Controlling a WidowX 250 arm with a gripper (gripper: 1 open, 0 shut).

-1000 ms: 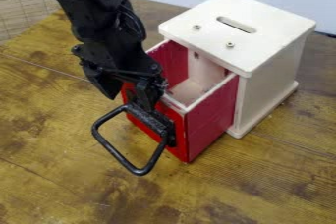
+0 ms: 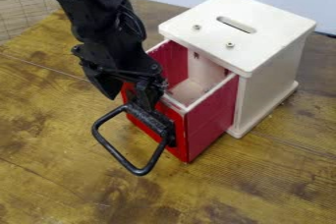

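Note:
A white wooden cabinet (image 2: 269, 56) stands at the upper right with a red drawer (image 2: 205, 120) pulled out toward the front left. Its white interior shows. A black bar handle (image 2: 128, 164) hangs on the drawer's front. The black gripper (image 2: 125, 85) hangs over the front left corner of the drawer, just above the handle's upper end. Its fingertips are dark against the drawer front and handle, so whether it is open, shut or gripping cannot be made out.
Bare wooden tabletop (image 2: 53, 159) is clear at the left, front and right. A bamboo mat (image 2: 24, 7) lies at the back left.

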